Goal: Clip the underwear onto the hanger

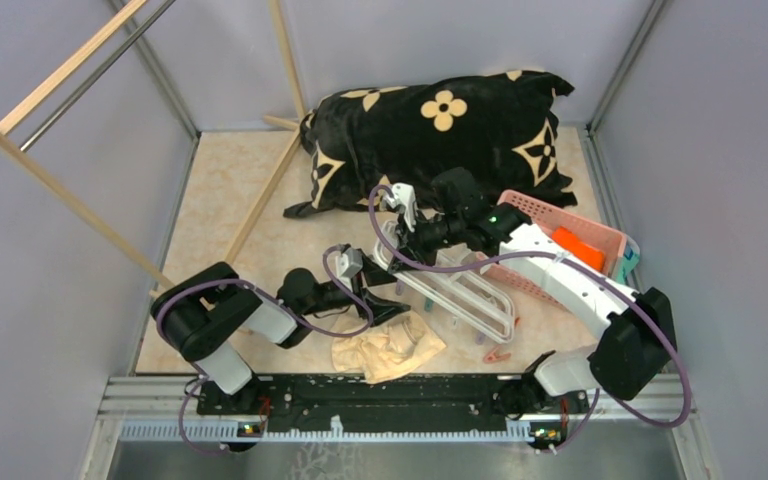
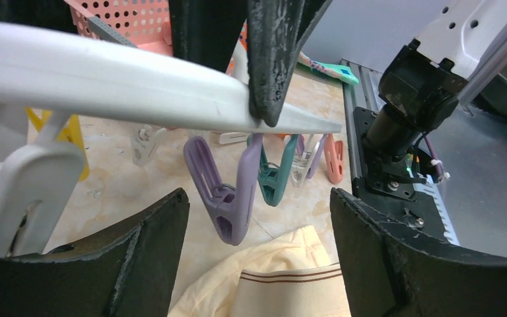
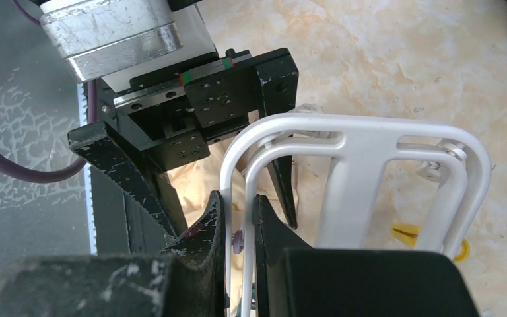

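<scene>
A white clip hanger point(image 1: 460, 300) is held up over the table, my right gripper shut on its curved end bar. Purple point(image 2: 234, 198), teal point(image 2: 274, 175), white and coral clips hang from it. My left gripper is open just below the hanger's end, with the purple clip between its spread fingers but no visible contact. The beige underwear point(image 1: 380, 355) lies crumpled on the table below, near the front edge, with a striped band visible in the left wrist view.
A pink basket point(image 1: 520, 205) with orange contents stands at the right. A black patterned cushion point(image 1: 430, 140) fills the back. A wooden rack point(image 1: 60, 190) with a metal rod stands at the left.
</scene>
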